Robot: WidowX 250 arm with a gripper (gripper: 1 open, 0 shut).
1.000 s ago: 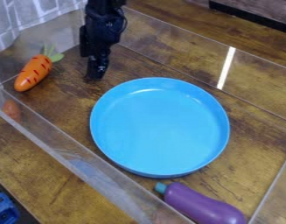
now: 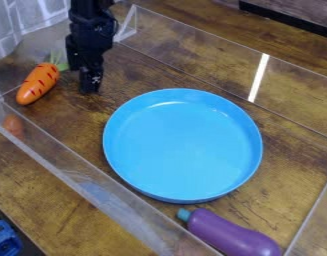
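My black gripper (image 2: pixel 88 62) hangs at the upper left of the camera view, pointing down and open, just right of an orange toy carrot (image 2: pixel 39 82) with a green top, which lies on the wooden surface. A large blue plate (image 2: pixel 182 140) fills the middle. A purple toy eggplant (image 2: pixel 233 232) lies at the bottom right.
Clear walls (image 2: pixel 72 160) edge the wooden work area along the left and front. Bare wood (image 2: pixel 206 55) lies behind and right of the plate. A blue object (image 2: pixel 3 240) shows at the bottom left corner.
My gripper has moved left, closer to the carrot's green top. The carrot, plate and eggplant look unmoved.
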